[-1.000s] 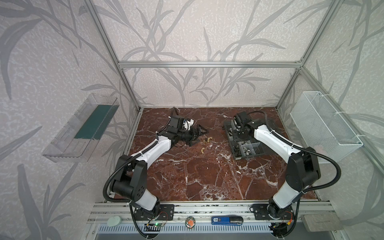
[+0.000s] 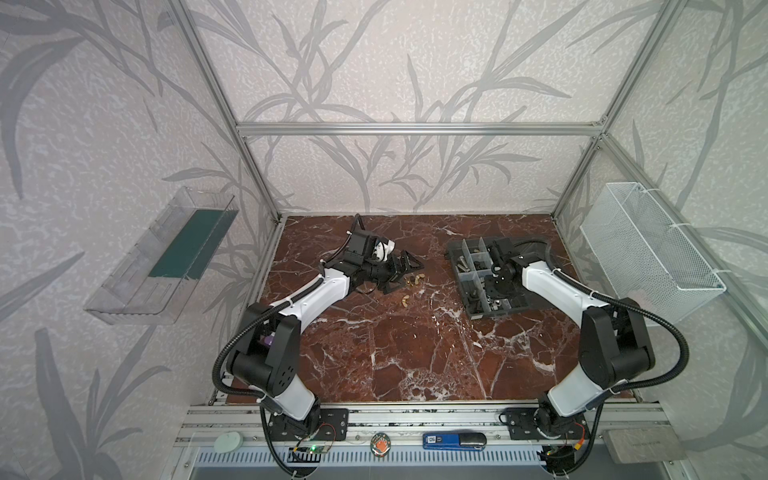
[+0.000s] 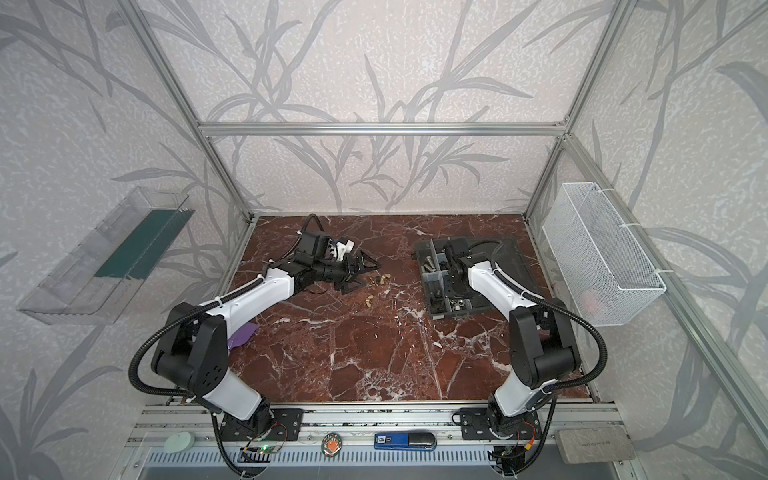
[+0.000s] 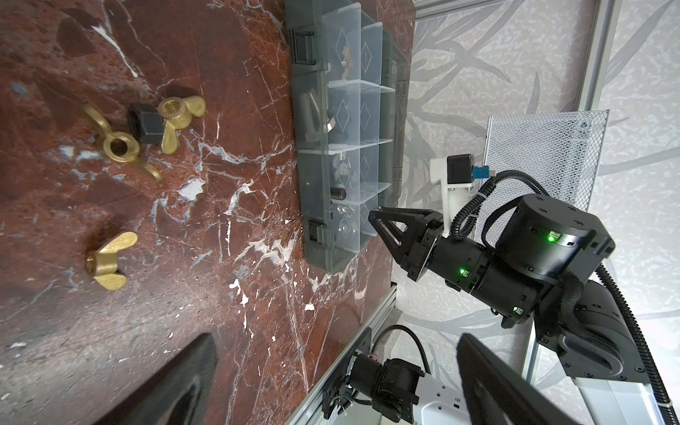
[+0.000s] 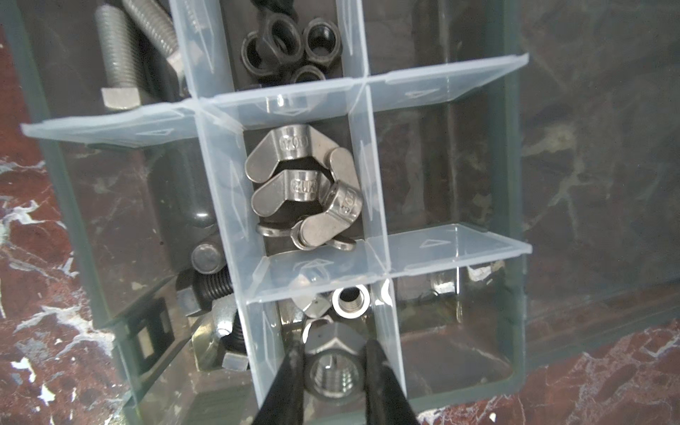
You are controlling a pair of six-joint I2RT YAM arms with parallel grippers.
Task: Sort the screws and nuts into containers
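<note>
My right gripper is shut on a silver hex nut [image 5: 333, 340] above the front middle compartment of the organizer box [image 5: 513, 318], where silver nuts [image 5: 350, 301] lie. Behind that are silver wing nuts [image 5: 290, 148]; black nuts [image 5: 322, 42], silver bolts [image 5: 117, 56] and black bolts [image 5: 190, 290] occupy other compartments. My left gripper [image 2: 406, 262] stands open over loose pieces on the table: brass wing nuts [image 4: 113, 262] and a black nut [image 4: 145, 124], with nothing between its fingers.
The marble table [image 2: 376, 344] is clear at the front middle. A white mesh basket [image 2: 648, 240] hangs at the right wall, a clear tray [image 2: 120, 304] at the left. The box's dark lid lies open on its right side.
Since a second ago my right arm has moved rightward over the box, and my left arm has shifted slightly rightward.
</note>
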